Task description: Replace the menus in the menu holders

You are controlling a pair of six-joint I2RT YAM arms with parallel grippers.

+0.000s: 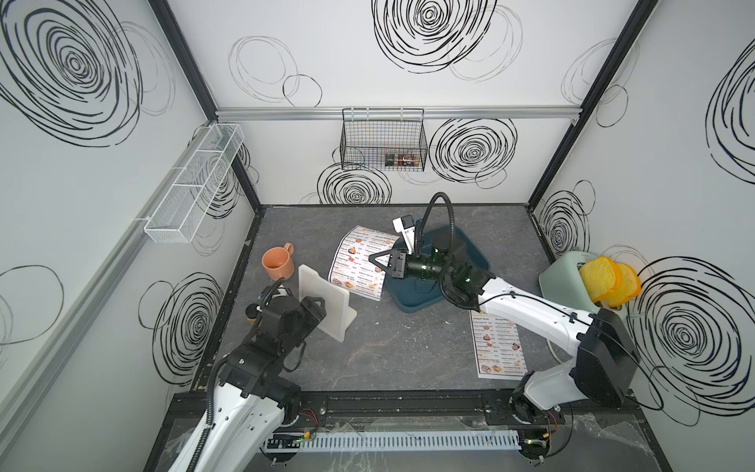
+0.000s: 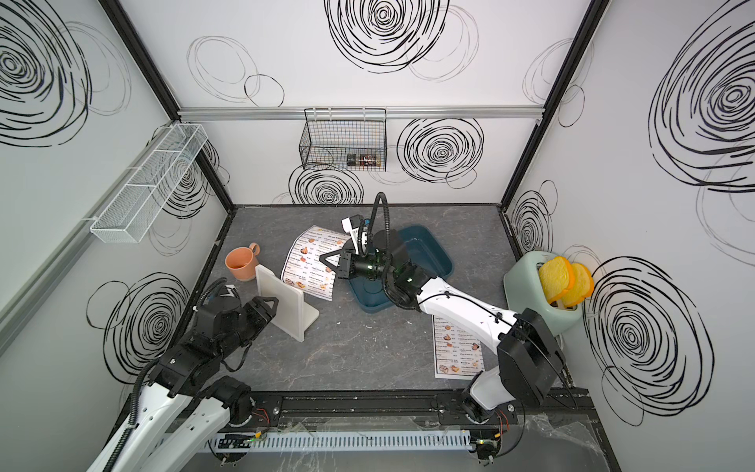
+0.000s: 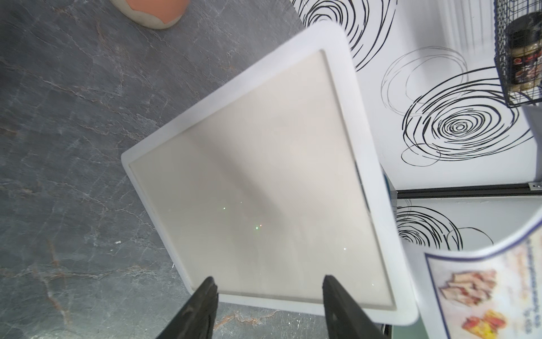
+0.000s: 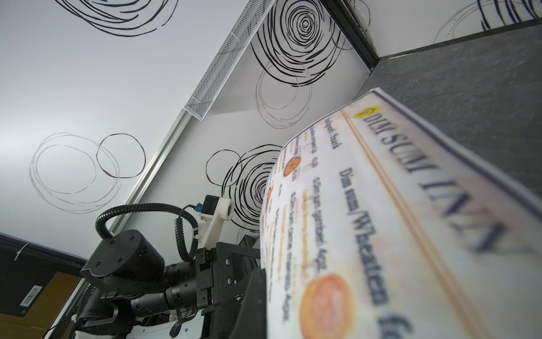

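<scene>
A white menu holder (image 1: 322, 299) stands upright on the left half of the table; its framed face fills the left wrist view (image 3: 254, 180), with no paper seen in it. My left gripper is open, facing that face with nothing between its fingers. My right gripper (image 1: 377, 259) is shut on a curled printed menu (image 1: 358, 271), held up just right of the holder. In the right wrist view the menu (image 4: 384, 226) reads DIM SUM INN. A second menu sheet (image 1: 499, 350) lies flat at the front right.
An orange mug (image 1: 277, 261) stands behind the holder. A blue tray (image 2: 424, 247) sits behind my right arm. A green toaster with yellow bread slices (image 2: 527, 291) is at the right edge; wire baskets (image 1: 383, 137) hang on the walls. The front middle is clear.
</scene>
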